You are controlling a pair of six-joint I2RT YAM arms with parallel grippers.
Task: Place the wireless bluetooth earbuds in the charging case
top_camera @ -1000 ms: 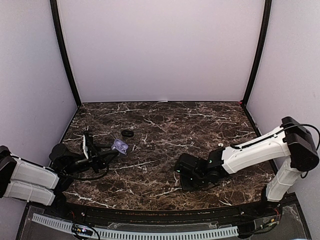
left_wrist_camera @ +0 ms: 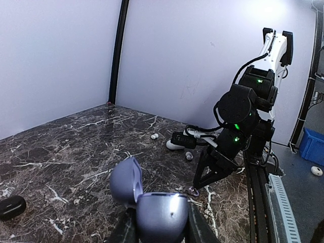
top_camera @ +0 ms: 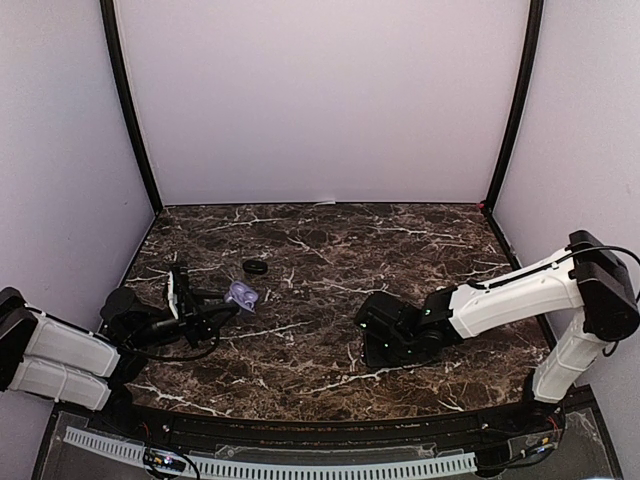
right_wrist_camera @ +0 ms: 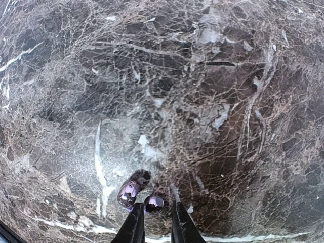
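My left gripper [top_camera: 228,302] is shut on the purple charging case [top_camera: 243,294], holding it above the table with its lid up. The left wrist view shows the case [left_wrist_camera: 162,217] close up, but its slots are out of sight. At the right, my right gripper points down near the tabletop, fingers [right_wrist_camera: 132,228] apart. A shiny purple earbud [right_wrist_camera: 153,204] lies at its fingertips, with another purple piece [right_wrist_camera: 129,192] touching or just beside it. Whether these are one earbud or two, I cannot tell. The left wrist view also has a purple earbud [left_wrist_camera: 193,191] under the right fingertips.
A black oval case [top_camera: 255,267] lies behind the left gripper. Beyond the right gripper are a white case [left_wrist_camera: 173,145] and small white pieces [left_wrist_camera: 154,136]. Bare marble fills the middle and back of the table.
The right arm has shifted slightly toward the back and right over the last second. My left gripper and the purple case have hardly moved.
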